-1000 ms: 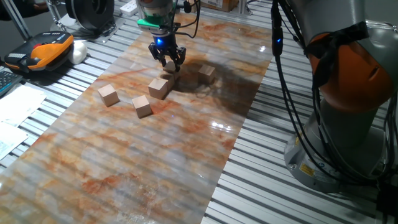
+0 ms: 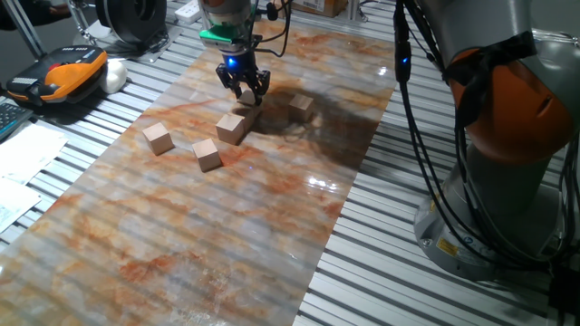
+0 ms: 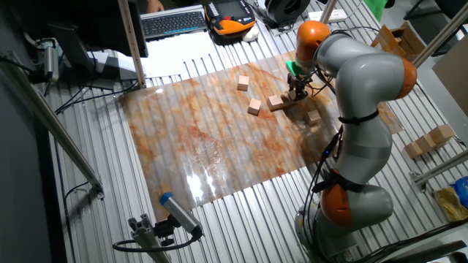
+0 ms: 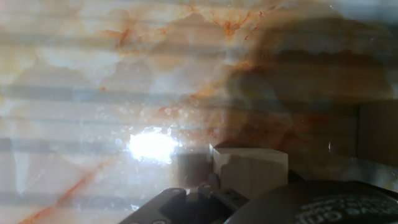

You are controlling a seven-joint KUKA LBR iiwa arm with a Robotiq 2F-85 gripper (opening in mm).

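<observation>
My gripper points down over the far part of the marbled sheet, its two fingers straddling a small wooden block. Whether the fingers press on that block or stand apart from it cannot be told. Just in front lies another wooden block, close against the one under the gripper. In exterior view 2 the gripper is dark and partly hidden by the arm, beside a block. The wrist view has the dark gripper fingers at the bottom edge, with a shaded block just beyond them.
Two loose blocks lie nearer the front left, one farther left than the other. Another block sits right of the gripper in the arm's shadow. The front of the marbled sheet is bare. An orange-black teach pendant rests outside it.
</observation>
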